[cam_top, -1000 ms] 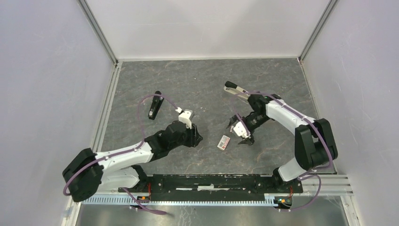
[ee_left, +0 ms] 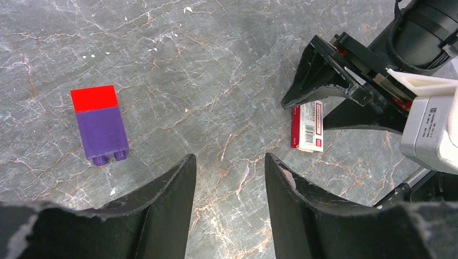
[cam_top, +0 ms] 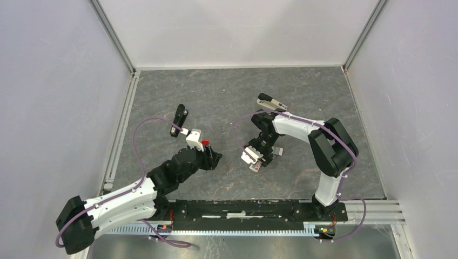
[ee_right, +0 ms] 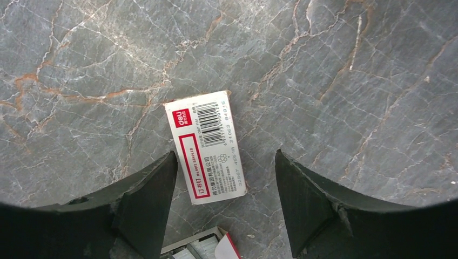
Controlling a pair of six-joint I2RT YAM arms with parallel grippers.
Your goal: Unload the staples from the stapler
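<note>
A white staple box with a barcode and red print lies flat on the table, also seen side-on with its red edge in the left wrist view (ee_left: 310, 125). My right gripper is open above it; the box shows between the fingertips, with bare table on both sides. My left gripper stands open over bare table, holding nothing. A dark stapler (cam_top: 179, 120) lies at the left of the table. Another stapler (cam_top: 271, 101), dark with a beige body, lies at the back right, partly hidden by the right arm.
An opened box with silvery staples (ee_right: 205, 245) shows at the lower edge of the right wrist view, partly cut off. A red and purple block (ee_left: 102, 127) lies near my left gripper. The back middle of the grey table (cam_top: 221, 91) is clear.
My right gripper has moved left, to over the staple box, uncovering a pale box to its right. My left gripper has shifted a little left. The staplers have stayed put.
</note>
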